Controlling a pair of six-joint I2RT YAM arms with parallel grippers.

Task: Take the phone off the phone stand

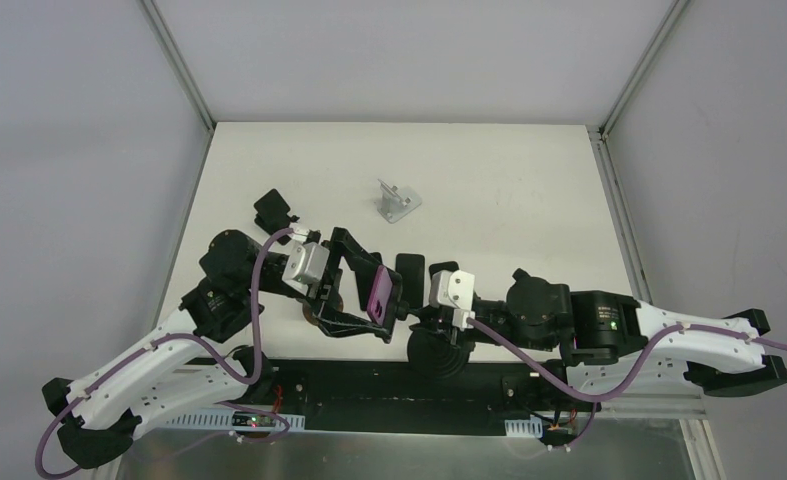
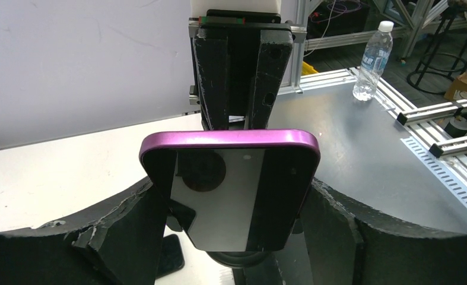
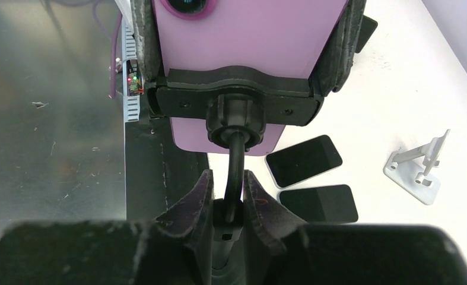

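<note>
The purple-edged phone [image 2: 219,196] faces my left wrist camera, screen toward it. Its purple back [image 3: 242,41] shows in the right wrist view, still seated in the black holder [image 3: 177,101] of the phone stand [image 3: 235,160]. My left gripper [image 1: 389,311] has one finger along each side edge of the phone; whether both press on it is hard to tell. Below the holder, my right gripper is closed around the stand's thin black neck, a finger on either side. The stand's round base [image 1: 435,352] is partly covered by the right arm.
Dark phones [image 3: 305,160] lie flat on the white table [image 1: 509,190] beside the stand. Farther back sits a silver stand [image 1: 397,203], and a black object [image 1: 273,210] is at the left. The far right tabletop is clear.
</note>
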